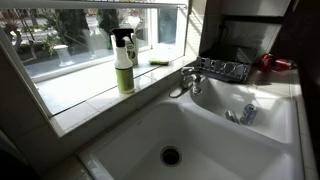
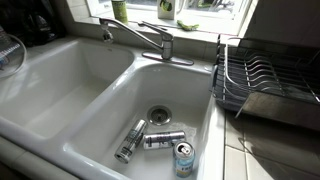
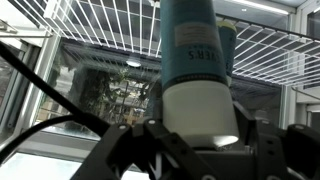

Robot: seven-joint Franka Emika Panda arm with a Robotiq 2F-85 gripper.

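Observation:
A teal and white cylindrical container (image 3: 195, 70) with printed lettering rises through the middle of the wrist view. My gripper is shut on its pale lower end. I cannot tell whether it is a can or a bottle; its top runs out of the frame. Neither exterior view shows the gripper. Several cans lie or stand in one basin of the sink, among them a silver can (image 2: 164, 139), a second silver can (image 2: 130, 141) and a blue-and-silver can (image 2: 184, 158).
A white wire rack (image 3: 110, 25) spans the wrist view behind the container. A spray bottle stands by the window. A faucet (image 2: 165, 40) rises behind the sink, and a dish rack (image 2: 262, 75) sits beside it. The other basin (image 2: 60, 75) is empty.

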